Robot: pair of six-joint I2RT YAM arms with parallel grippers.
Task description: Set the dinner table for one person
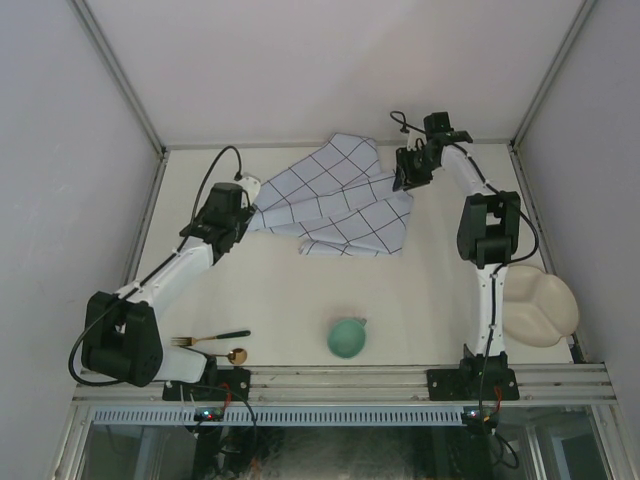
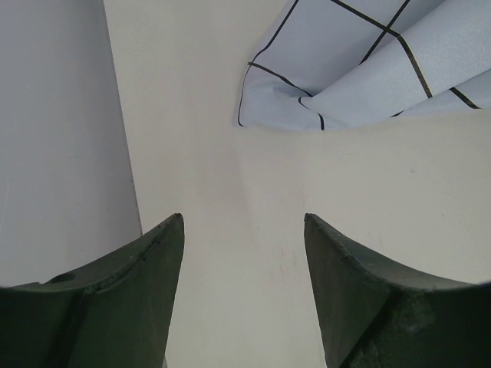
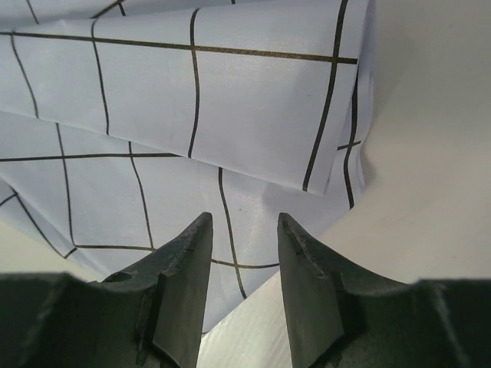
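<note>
A pale blue-grey cloth with dark grid lines (image 1: 350,215) lies rumpled and folded over itself at the back of the table. Its left corner (image 2: 276,107) rests on the tabletop, clear of my left gripper, whose fingers stand apart with only bare table between them. Over the cloth's right part, my right gripper is open too, and the cloth's folded edge (image 3: 307,138) lies flat ahead of its fingertips. Near the front edge are a green cup (image 1: 346,338), a fork (image 1: 205,338) with a dark handle and a golden spoon (image 1: 236,356).
A cream divided plate (image 1: 538,308) sits at the right edge, beside the right arm. The left arm reaches over the table's left side, close to the cutlery. The middle front of the table (image 1: 290,290) is bare except for the green cup.
</note>
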